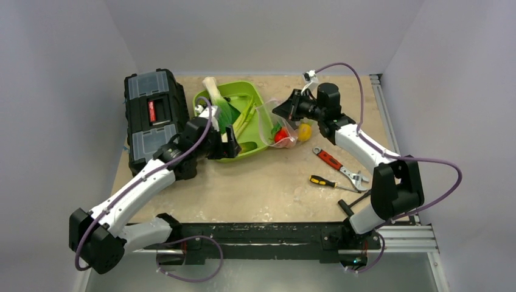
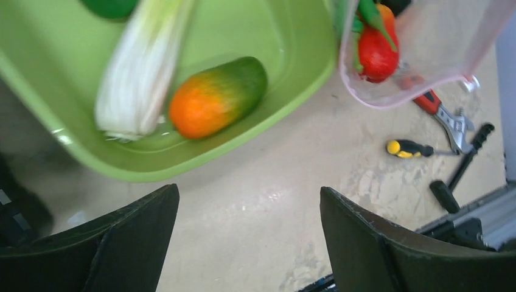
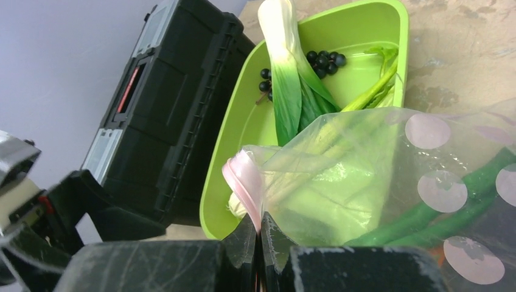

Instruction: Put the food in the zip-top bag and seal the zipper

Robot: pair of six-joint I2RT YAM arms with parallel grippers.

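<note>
The clear zip top bag [image 1: 266, 125] stands just right of the green bin, its mouth spread toward the left. Inside it show a red pepper [image 2: 377, 53], green peppers [image 3: 420, 224] and something yellow [image 1: 304, 132]. My right gripper is shut on the bag's pinkish rim [image 3: 244, 182]. My left gripper is open and empty, above the bin's front edge in the top view. In the green bin [image 2: 298, 91] lie an orange-green papaya-like fruit [image 2: 219, 97], a pale stalk [image 2: 137, 79], a leafy bok choy [image 3: 283, 67], celery [image 3: 377, 88] and dark grapes [image 3: 325, 62].
A black toolbox [image 1: 155, 115] stands left of the bin. To the right lie a red-handled wrench [image 1: 328, 159], a yellow-black screwdriver [image 1: 322, 180] and a hammer [image 1: 345, 207]. The front middle of the table is clear.
</note>
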